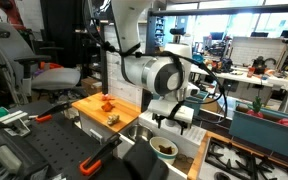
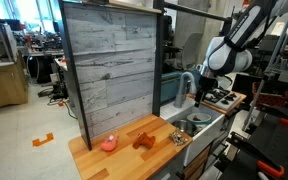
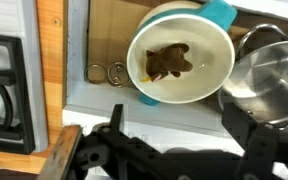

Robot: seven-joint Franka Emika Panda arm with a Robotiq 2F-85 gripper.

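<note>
A pale round pot (image 3: 199,85) with teal handles (image 3: 219,12) sits in an open drawer (image 1: 186,150). Inside it lies a small brown toy-like thing (image 3: 171,62), with a bit of yellow beside it. My gripper is above the drawer, its two dark fingers (image 3: 114,140) spread wide apart, and nothing shows between them. In exterior view 1 the pot (image 1: 164,147) stands below the gripper, with a gap between.
A metal pot (image 3: 269,85) stands in the drawer beside the pale one. Two metal rings (image 3: 118,73) lie on the other side. A stove (image 1: 239,160) adjoins the drawer. Orange toy-like things (image 2: 144,140) rest on the wooden counter (image 2: 109,160), near a grey wall panel (image 2: 124,75).
</note>
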